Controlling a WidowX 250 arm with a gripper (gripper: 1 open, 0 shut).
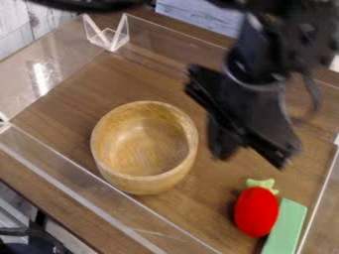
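The blurred black gripper [245, 149] hangs above the right half of the board, shut, with nothing visible between its fingers. Below it at the lower right, a red object with a light green top [256, 212] lies beside a flat green block [283, 232]. A round wooden bowl [143, 169] sits left of the gripper.
The wooden work surface [99, 89] has clear walls along its left and front sides, and a clear plastic piece [109, 32] stands at the back left. The area behind the bowl is free.
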